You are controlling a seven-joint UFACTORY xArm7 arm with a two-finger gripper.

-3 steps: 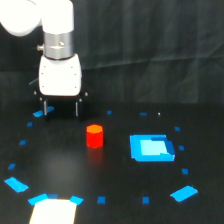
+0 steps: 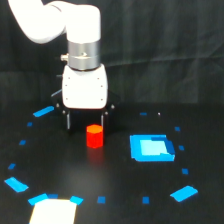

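Observation:
A red block (image 2: 94, 137) stands on the dark table, left of the middle in the camera view. My white gripper (image 2: 90, 119) is just behind and above it, pointing down. Its two thin dark fingers (image 2: 69, 119) are spread wide apart, one to each side of the block as seen from here. No object shows gripped between them, and the block appears to rest on the table. How far the fingertips are from the block in depth is hard to tell.
A blue square tray (image 2: 135, 150) with a pale inside lies to the right of the block. Blue tape patches (image 2: 184, 193) are scattered over the table. A pale square (image 2: 52, 212) is at the front left edge. Around the block the table is clear.
My gripper has moved right and a little lower, from left of the red block to close behind and above it. Block and tray have stayed put.

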